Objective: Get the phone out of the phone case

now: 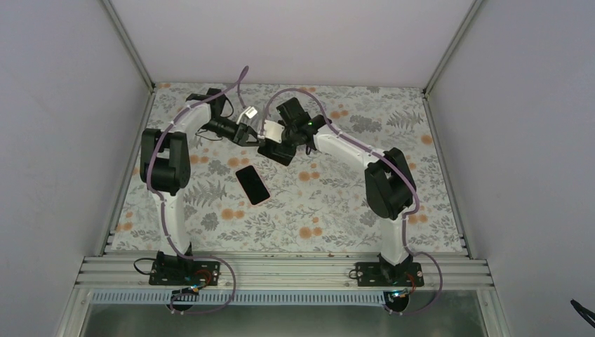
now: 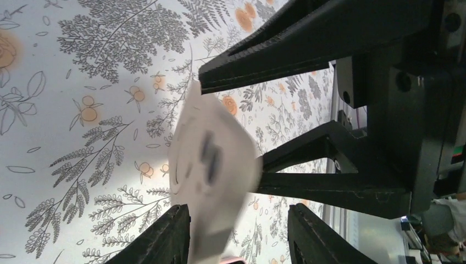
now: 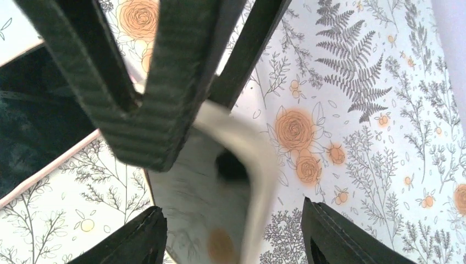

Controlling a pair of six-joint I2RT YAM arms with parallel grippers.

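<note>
A black-screened phone with a pale rim is held up between the grippers at the upper middle of the table in the top view [image 1: 277,153]. My right gripper is shut on it. My left gripper reaches in from the left, part open, with the case's pale edge [image 2: 203,170] between or just beside its fingers; contact is unclear. Its black body fills the top of the right wrist view. Whether a phone is inside the held case is hard to tell, as it is blurred and partly hidden.
A dark phone with a pink rim [image 1: 252,185] lies flat nearer the front, left of centre [image 3: 38,115]. The floral table top [image 1: 337,210] is clear at the front and right. Walls bound it at the sides and back.
</note>
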